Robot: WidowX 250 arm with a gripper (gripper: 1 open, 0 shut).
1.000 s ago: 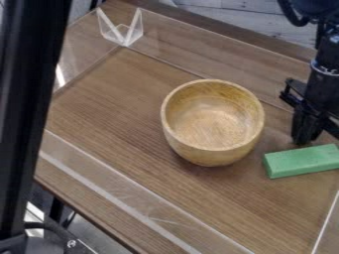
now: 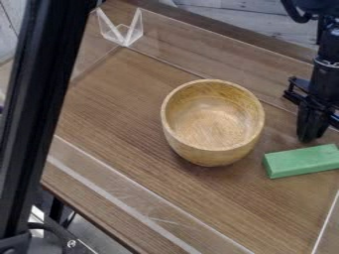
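Observation:
A black gripper (image 2: 310,127) hangs at the right edge of the camera view, its fingertips low over the table just above a green block (image 2: 299,162). It looks shut, with nothing visible between its fingers. A round wooden bowl (image 2: 212,123) stands to the left of the gripper and the block.
The wooden table (image 2: 126,139) is largely clear to the left of the bowl. A small white angular object (image 2: 122,32) is at the back left. A dark vertical frame (image 2: 34,99) runs along the left edge, and a pale wall closes off the back.
The gripper has shifted very slightly at the right edge. The bowl and the green block stay where they were.

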